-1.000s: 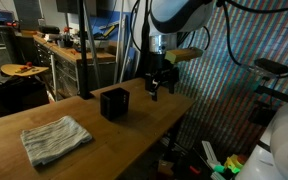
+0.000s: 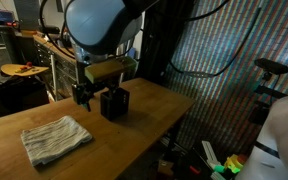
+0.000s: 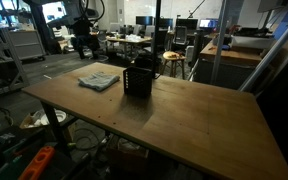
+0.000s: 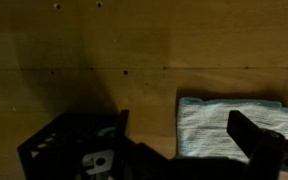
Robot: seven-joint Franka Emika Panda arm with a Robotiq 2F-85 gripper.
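A folded pale cloth [image 2: 54,139] lies flat on the wooden table, also visible in exterior view 2 as a light cloth [image 3: 99,81]. Beside it stands a black open-topped basket [image 3: 138,82], partly behind my arm in exterior view 1. My gripper [image 2: 82,97] hangs in the air above the table, open and empty. In the wrist view its fingers [image 4: 246,132] stand wide apart, one over the cloth [image 4: 206,127] and the other near the dark basket [image 4: 59,143] at lower left.
The long tabletop [image 3: 199,120] is bare on the side of the basket away from the cloth. Behind the table, an orange-topped stool [image 2: 24,70] stands on the floor. A ribbed dark partition [image 2: 214,70] rises at the right.
In exterior view 1 my arm and gripper have swung left, from the table's right side past the basket towards the cloth. Cloth and basket have stayed put.
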